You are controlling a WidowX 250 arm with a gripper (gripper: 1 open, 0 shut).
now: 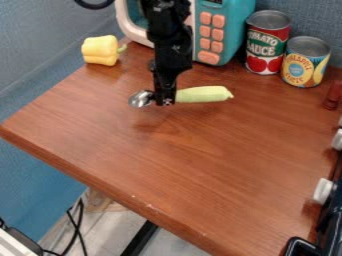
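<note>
My black gripper (163,98) reaches down from the top centre to just above the middle back of the wooden table (160,170). At its fingertips lie a silver spoon-like piece (140,99), poking out to the left, and a pale green corn-like object (207,94), pointing right. Whether the fingers are closed on either cannot be told.
A yellow pepper-like object (102,49) sits back left. A teal toy microwave (227,25), a tomato can (266,45), a second can (305,62) and a small red bottle (333,97) line the back right. A dark appliance (321,230) is at the right edge. The front table is clear.
</note>
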